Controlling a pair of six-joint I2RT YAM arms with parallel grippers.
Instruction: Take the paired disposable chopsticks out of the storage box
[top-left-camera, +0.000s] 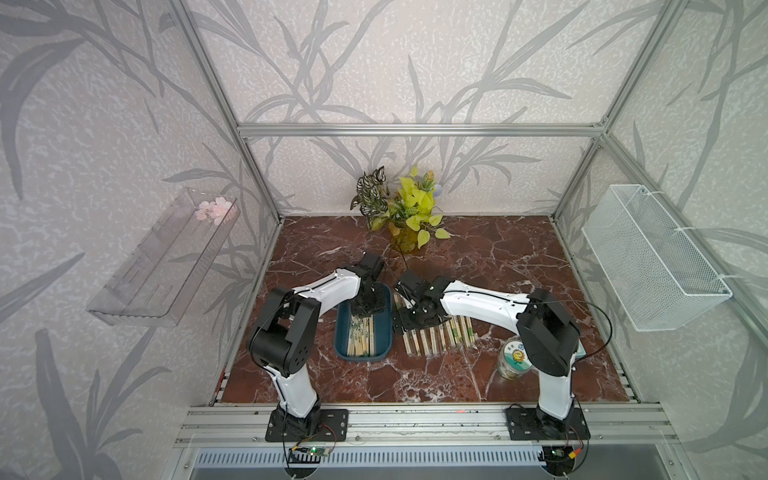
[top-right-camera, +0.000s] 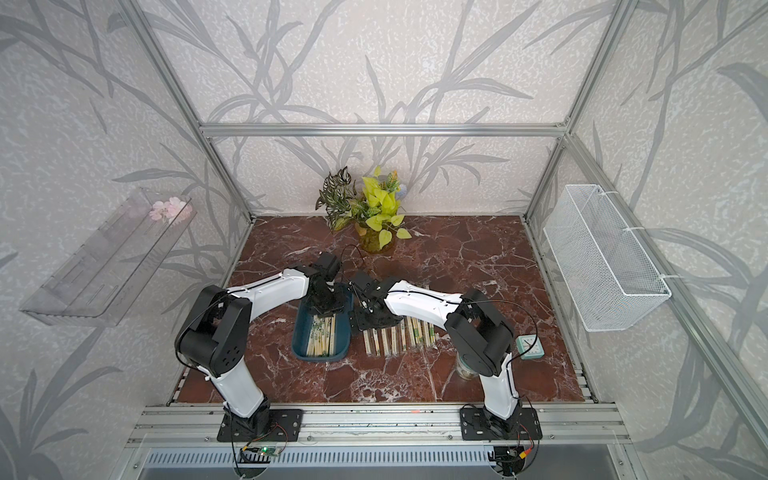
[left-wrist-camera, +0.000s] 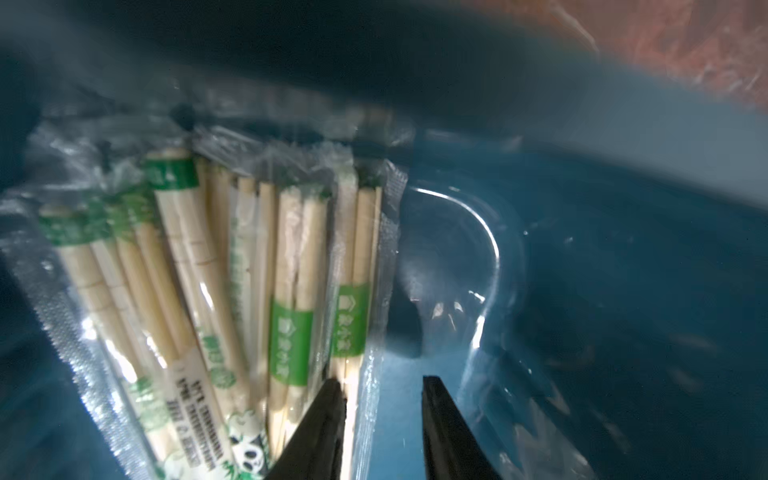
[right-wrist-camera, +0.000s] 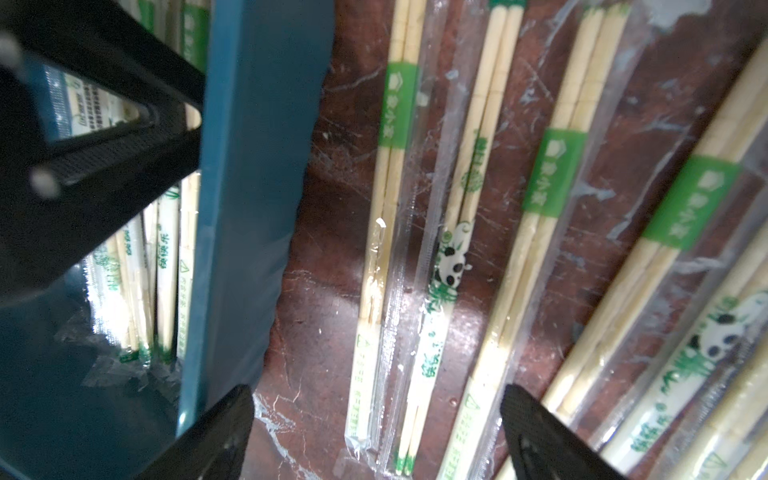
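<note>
The blue storage box (top-left-camera: 383, 336) holds several wrapped pairs of disposable chopsticks (left-wrist-camera: 289, 340), packed toward one side of the box in the left wrist view. My left gripper is down inside the box, fingers part open at the edge of the rightmost pair, whose lower part is partly hidden. My right gripper stands open just right of the box, above more wrapped pairs (right-wrist-camera: 552, 172) lying side by side on the marble table. In the right wrist view the left gripper's black fingers show over the box.
A potted plant (top-left-camera: 408, 208) stands at the back. A round tub (top-left-camera: 516, 360) sits at the front right. A clear rack (top-left-camera: 160, 264) and a white wire basket (top-left-camera: 656, 256) hang on the side walls. The table's left strip is fairly clear.
</note>
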